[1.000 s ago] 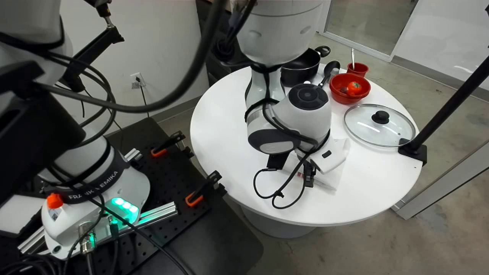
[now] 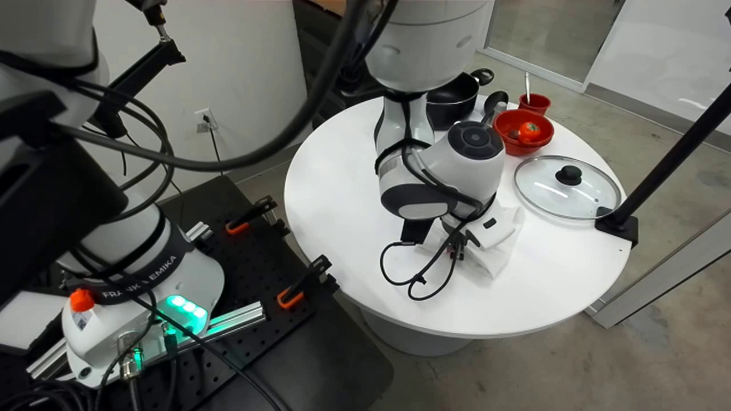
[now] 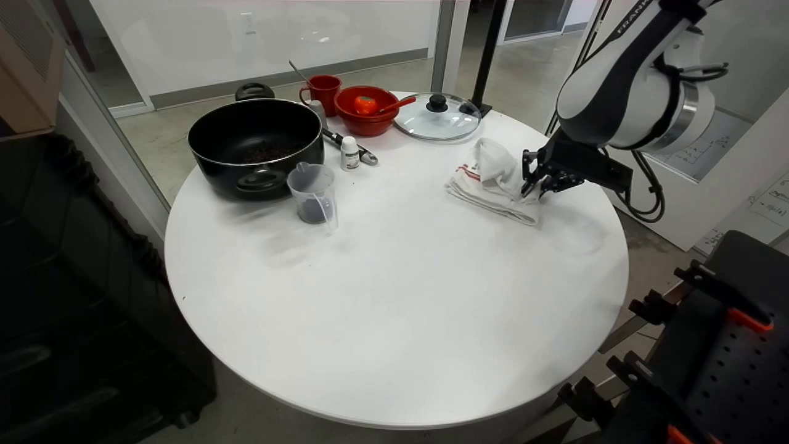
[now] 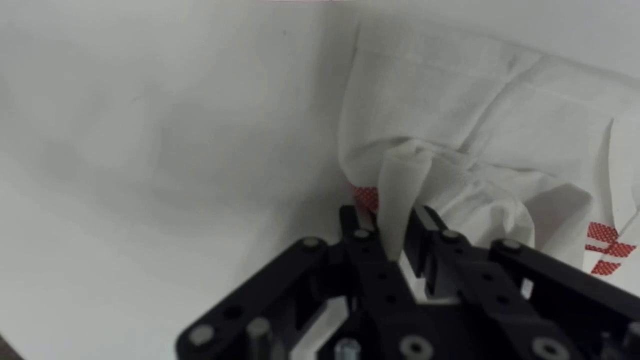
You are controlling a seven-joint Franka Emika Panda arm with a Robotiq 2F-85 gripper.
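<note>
A white cloth (image 3: 492, 196) with red stripes lies folded and rumpled on the round white table, part of it standing up in a loose bunch. At its near-robot edge, my gripper (image 3: 534, 180) is low over the table. In the wrist view, a narrow upright fold of the cloth (image 4: 400, 186) runs between the two fingers of my gripper, which stand close together around it. Whether they press on the fold cannot be told. Exterior view 1 shows the cloth (image 2: 497, 257) mostly behind the hand.
A glass lid (image 3: 436, 126), red bowl (image 3: 363, 122), red mug (image 3: 325, 92), small white bottle (image 3: 349, 154), clear measuring cup (image 3: 312, 193) and black pot (image 3: 255, 152) stand farther off. The table's (image 3: 414, 318) broad middle is bare.
The hand has shifted slightly to the right and away from the robot base in exterior view 1. The cloth looks more bunched beside it.
</note>
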